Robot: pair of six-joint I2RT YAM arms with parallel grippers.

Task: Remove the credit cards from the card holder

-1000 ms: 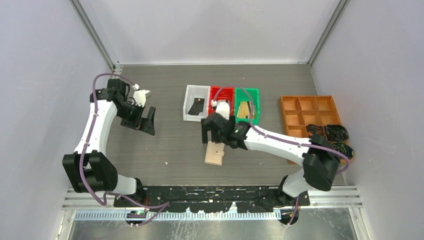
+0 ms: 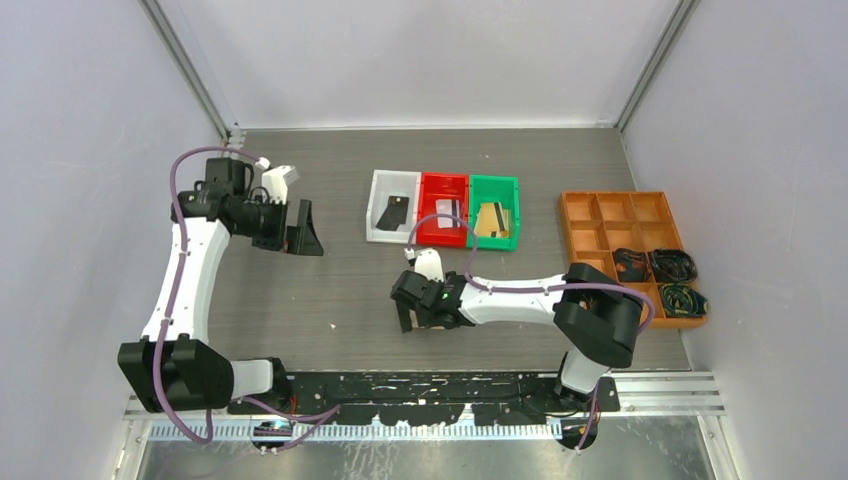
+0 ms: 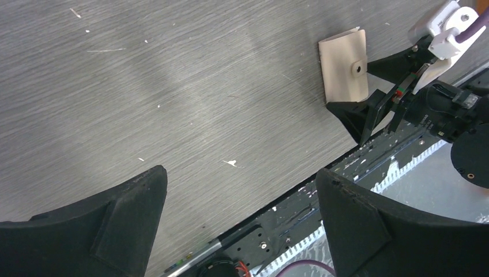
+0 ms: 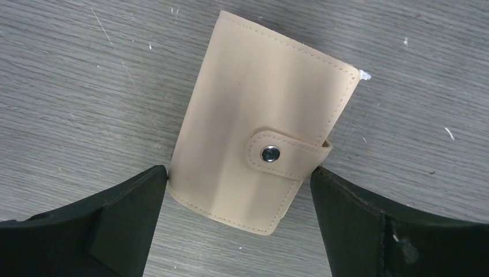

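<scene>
A beige card holder [image 4: 242,109] lies flat on the grey table, its strap with a metal snap [image 4: 270,153] facing up and fastened across one edge. My right gripper is open, with one finger at each side of the holder. In the left wrist view the same holder [image 3: 343,66] shows between the right arm's dark fingers. Over bare table at the left, my left gripper stands open and empty, well away from the holder. From above, the right arm covers most of the holder.
Behind the right gripper stand a white bin [image 2: 383,186] holding a dark card, a red bin [image 2: 430,235] with a pale card, and a green bin [image 2: 505,185] with yellowish cards. A wooden compartment tray [image 2: 597,234] with dark coiled items sits at right.
The right gripper has come down toward the front edge, from behind the holder to astride it. My left gripper has shifted slightly and turned. The holder appears to lie where it was.
</scene>
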